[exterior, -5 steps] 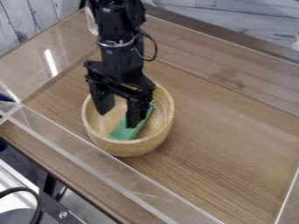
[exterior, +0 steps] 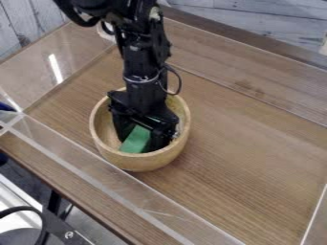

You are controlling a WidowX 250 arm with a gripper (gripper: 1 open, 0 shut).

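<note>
A round tan bowl (exterior: 151, 163) sits on the wooden table, with a green object (exterior: 136, 139) inside it. My black gripper (exterior: 141, 122) hangs down into the bowl, its lower parts over and around the green object, partly covering it. Whether the fingers touch the object is hard to tell in the dark shapes.
Bare wooden table (exterior: 250, 144) fills the right side. A clear strip runs along the left and bottom left, with black cables in the bottom left corner. A white plank wall is at the top right.
My gripper has come lower into the bowl, over the green object, its parts still apart. The bowl looks nearly unmoved.
</note>
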